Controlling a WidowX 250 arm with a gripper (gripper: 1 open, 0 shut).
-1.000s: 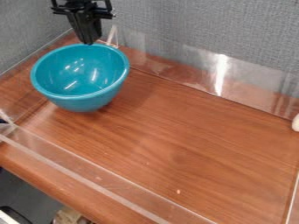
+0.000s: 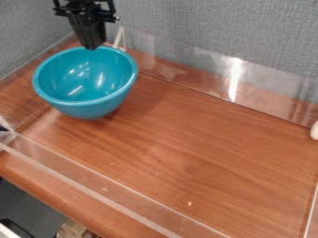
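Observation:
A teal bowl (image 2: 85, 89) stands upright on the wooden table (image 2: 187, 158) at its left side. My black gripper (image 2: 92, 43) hangs over the bowl's back rim at the top of the camera view, its fingers pointing down and shut. I see nothing held between them; whether the tips touch the rim is unclear.
Clear low walls (image 2: 233, 79) edge the table, with grey padded panels behind. A white object (image 2: 313, 130) sits at the far right edge. The middle and right of the table are free. Dark floor shows at the lower left.
My gripper has shifted very slightly downward and to the left over the last second. The bowl looks unmoved.

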